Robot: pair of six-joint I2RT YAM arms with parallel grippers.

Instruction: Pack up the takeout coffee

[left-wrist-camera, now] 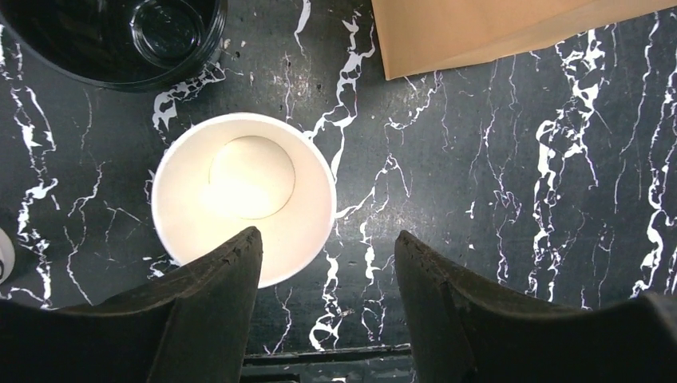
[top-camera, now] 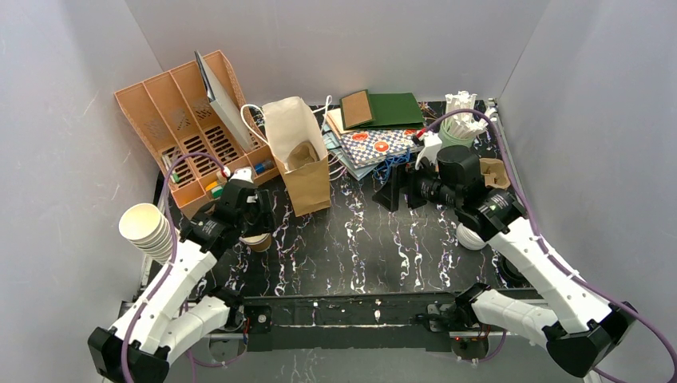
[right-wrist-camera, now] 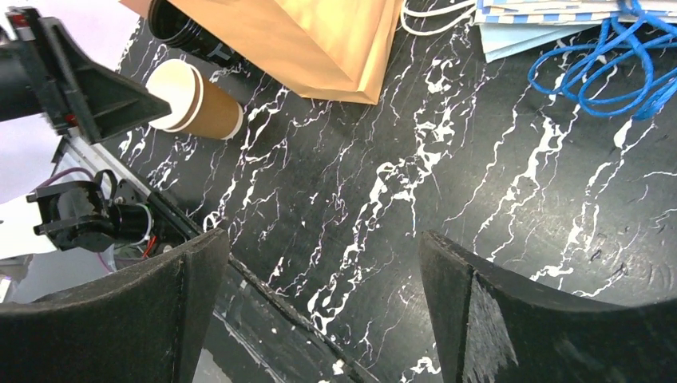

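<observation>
A kraft cup (top-camera: 257, 244) with white interior stands left of centre; in the left wrist view its white inside (left-wrist-camera: 251, 177) lies just beyond my open left gripper, nothing between its fingers. A black container (left-wrist-camera: 120, 40) is behind it. An upright kraft bag (top-camera: 307, 187) with folded-out top and a brown insert stands at the back centre. My right gripper hangs open and empty over bare counter, right of the bag. In the right wrist view the cup (right-wrist-camera: 211, 112) appears beside the left gripper.
An orange divider rack (top-camera: 152, 120) is back left, stacked cups (top-camera: 144, 227) far left. Folded bags and green sheets (top-camera: 395, 108), a blue cord (right-wrist-camera: 591, 80), straws (top-camera: 461, 108) and white lids (top-camera: 469, 238) are at the back and right. Centre front counter is clear.
</observation>
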